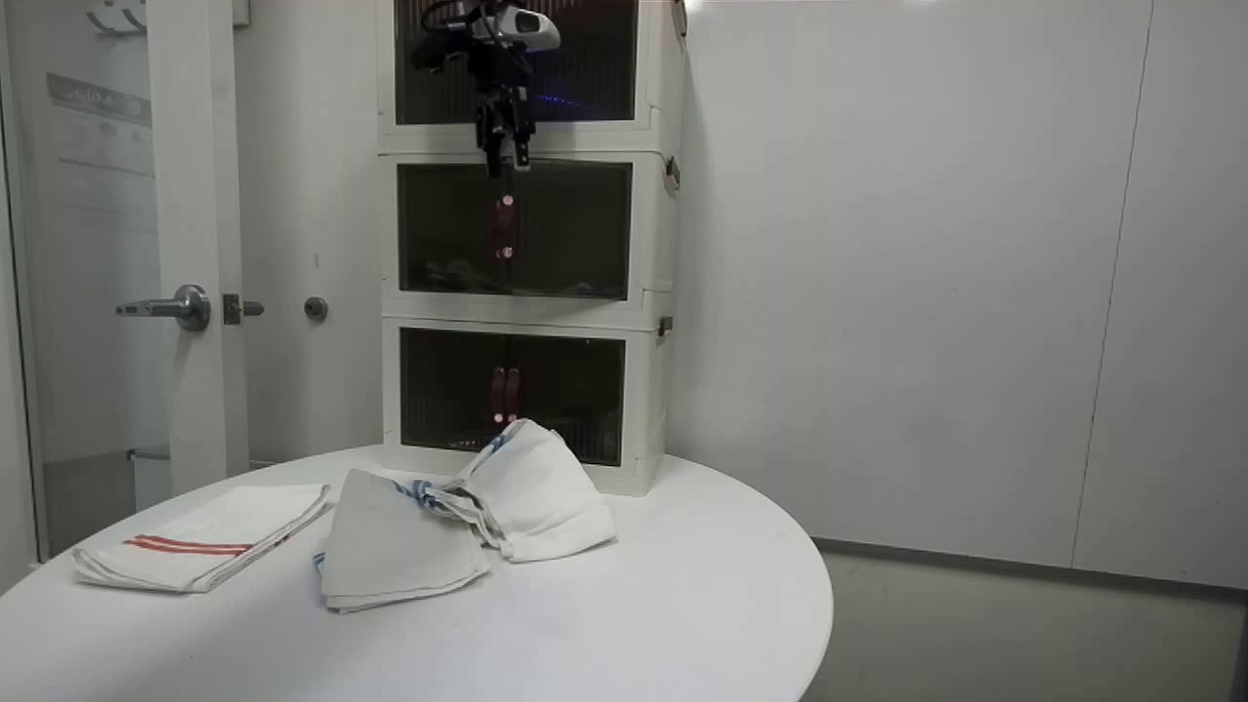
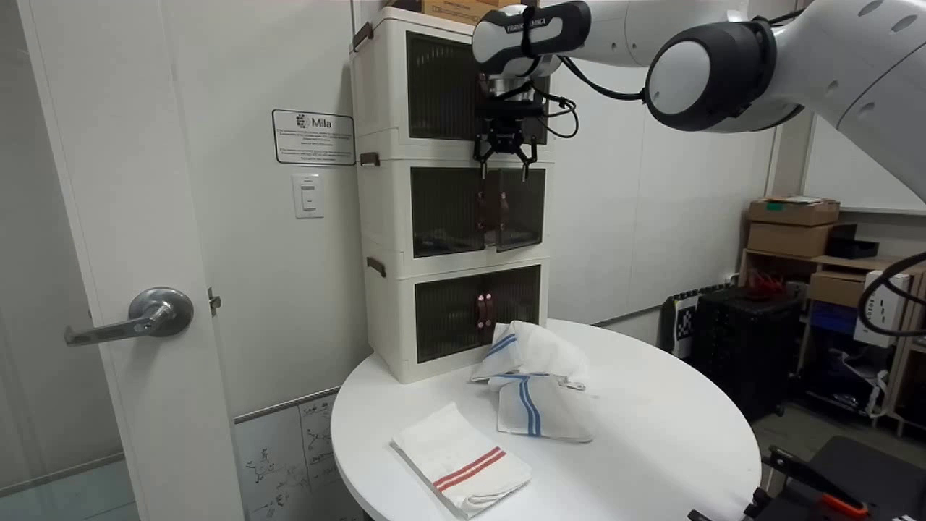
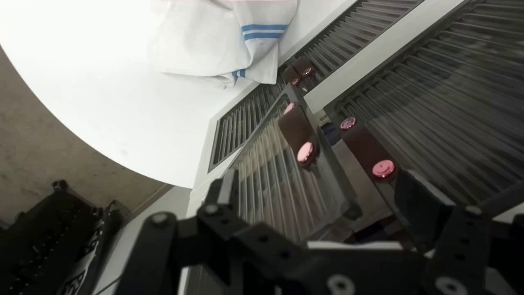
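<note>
My gripper (image 2: 504, 170) is open, its fingers spread apart and nothing between them. It hangs in front of the cabinet stack, at the top of the middle cabinet (image 2: 392, 217). One door (image 3: 290, 182) of that cabinet stands slightly ajar, showing a narrow gap in the wrist view. Its brown handle (image 3: 296, 128) with pink studs lies beyond my fingertips, apart from them. The other door's handle (image 3: 366, 147) is beside it. On the round white table (image 2: 660, 434) lie a folded red-striped towel (image 2: 460, 460) and rumpled blue-striped towels (image 2: 542, 417).
The lower cabinet (image 1: 643, 409) has its doors shut, with a blue-striped towel leaning close before them. Above is the top cabinet (image 1: 658, 70), near my wrist. The table's right side is clear. A glass door with a lever handle (image 1: 175, 308) stands at the left.
</note>
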